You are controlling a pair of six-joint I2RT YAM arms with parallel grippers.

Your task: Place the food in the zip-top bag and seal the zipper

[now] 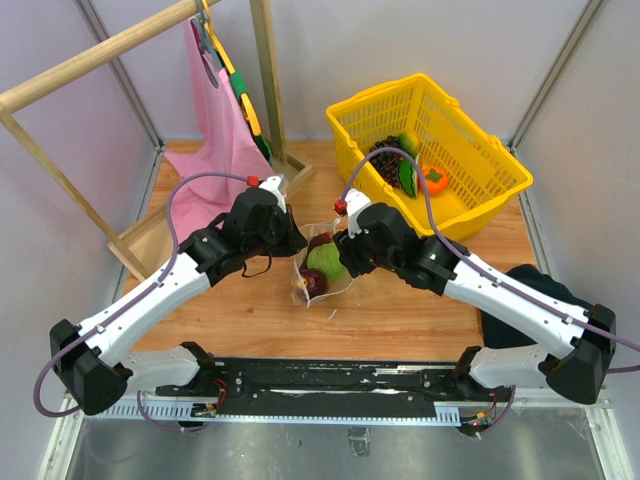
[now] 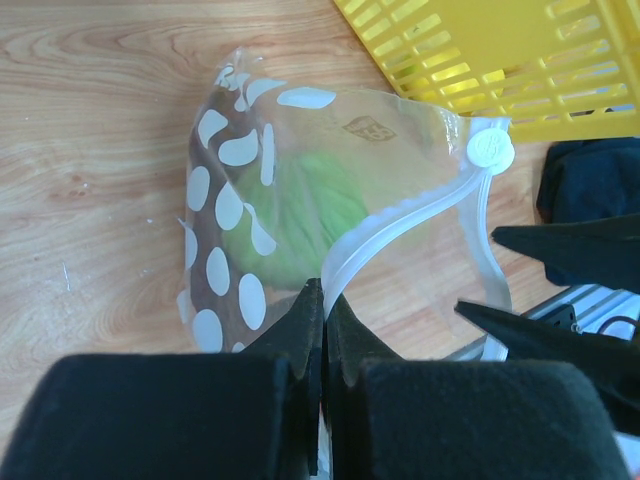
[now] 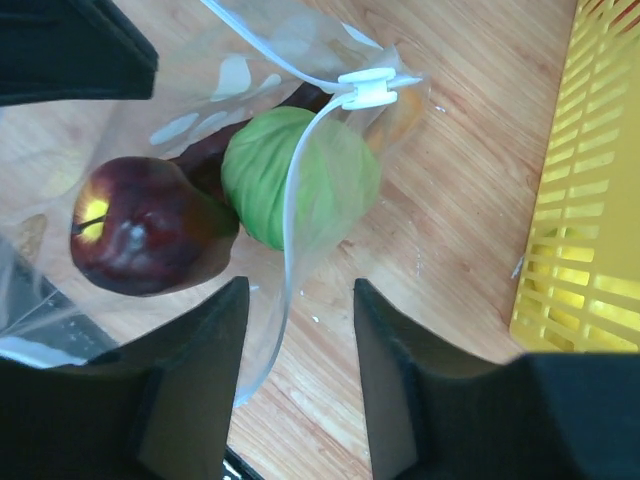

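Observation:
The clear zip bag with white spots stands with its mouth spread. Inside lie a dark red apple, a round green vegetable and a dark reddish item partly hidden behind them. My left gripper is shut on the bag's zipper edge, a thin white strip running between its fingertips. At the opposite side, my right gripper is open, the other zipper edge passing through the gap between its fingers. A white slider sits at the corner where both edges meet.
Behind and to the right stands a yellow basket with grapes, an orange persimmon and other produce. A pink cloth bag hangs from a wooden rack at left. The front table is clear except for a black cloth at the right.

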